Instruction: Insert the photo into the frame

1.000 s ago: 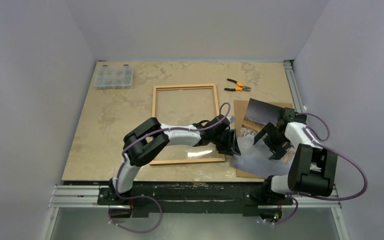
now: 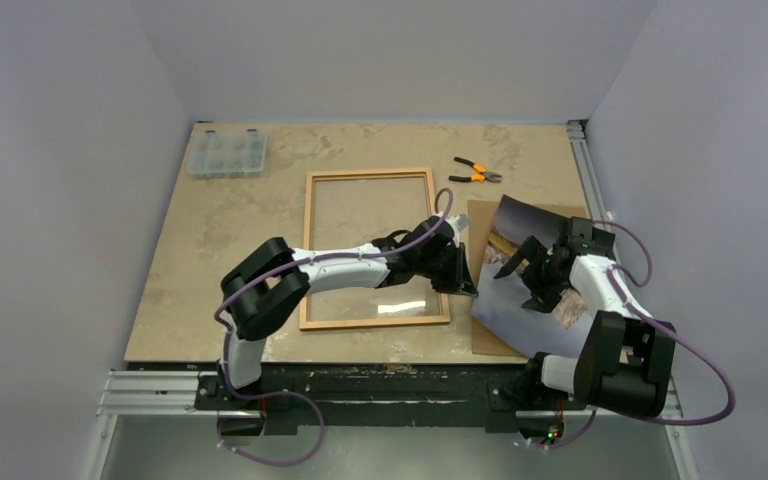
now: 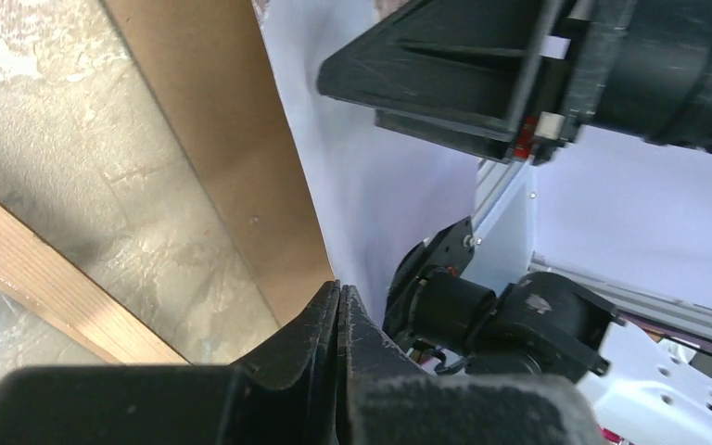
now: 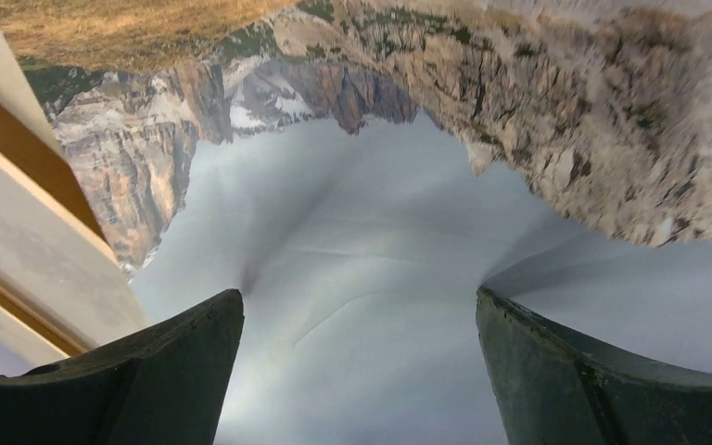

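Observation:
The photo [image 2: 505,305], a mountain landscape with grey sky, lies slightly turned on a brown backing board [image 2: 482,225] at the table's right. Its left edge runs to the tips of my left gripper, which is shut; whether that edge is pinched between the fingers is hidden. Over the photo's middle, my right gripper stands open, fingertips on or just above the sky, with nothing held. Faint creases show in the photo [image 4: 362,222] there. The wooden frame [image 2: 375,323] lies left of the board, partly covered by my left arm.
Orange-handled pliers [image 2: 477,171] lie behind the board. A clear compartment box [image 2: 228,154] sits at the back left. The table's left side is bare except for the compartment box. Both arms are close together near the photo's left half.
My left gripper, at the photo's left edge, moved slightly toward the back. The photo's front-left part shifted back and right with it. The right gripper shifted slightly left.

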